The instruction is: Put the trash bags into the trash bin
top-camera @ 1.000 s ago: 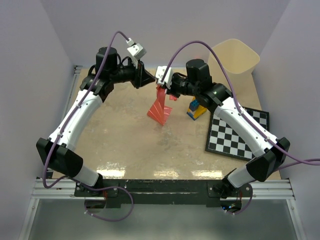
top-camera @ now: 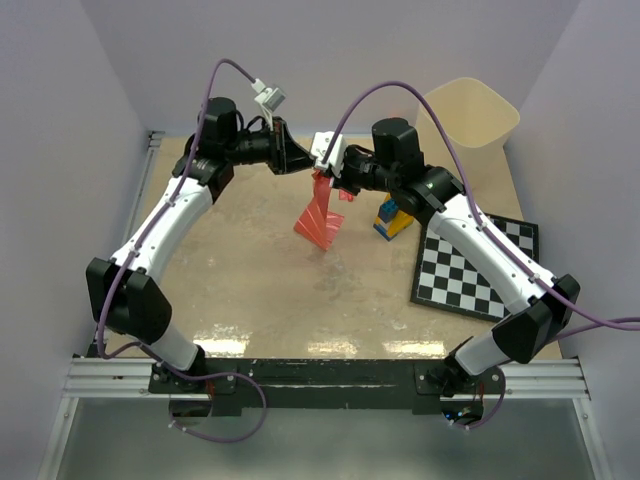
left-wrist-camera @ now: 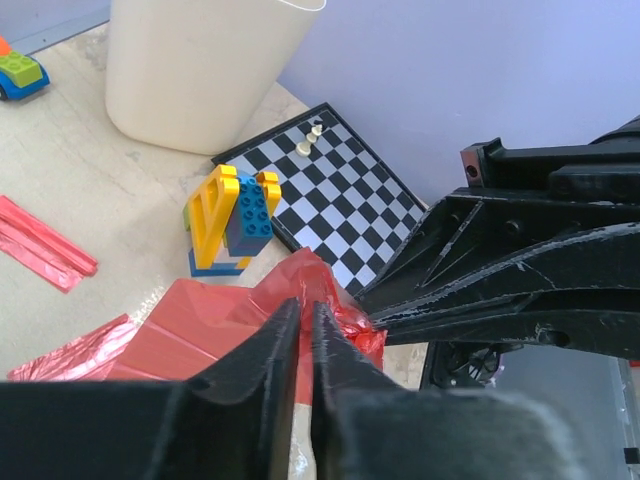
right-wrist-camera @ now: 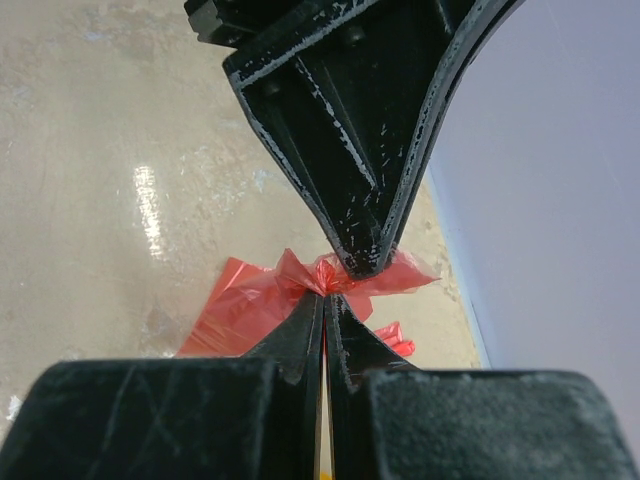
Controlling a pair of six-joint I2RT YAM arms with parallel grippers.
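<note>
A red plastic bag (top-camera: 318,215) hangs from my right gripper (top-camera: 330,170), which is shut on its crumpled top; in the right wrist view the bag (right-wrist-camera: 250,310) is pinched at the fingertips (right-wrist-camera: 338,320). My left gripper (top-camera: 298,160) is right beside it; in the left wrist view its blurred fingers (left-wrist-camera: 270,400) are close together in front of the bag (left-wrist-camera: 200,330), and how far open they are is unclear. A second flat red bag (left-wrist-camera: 45,245) lies on the table. The white bin (top-camera: 465,115) stands at the back right.
A yellow and blue brick toy (top-camera: 393,218) sits between the bags and the chessboard (top-camera: 460,280) on the right. Another small brick toy (left-wrist-camera: 20,75) is at the back. The left part of the table is clear.
The left arm has shifted slightly, its upper links and elbow moving right, with the gripper still beside the bag. The right arm and bag look unchanged.
</note>
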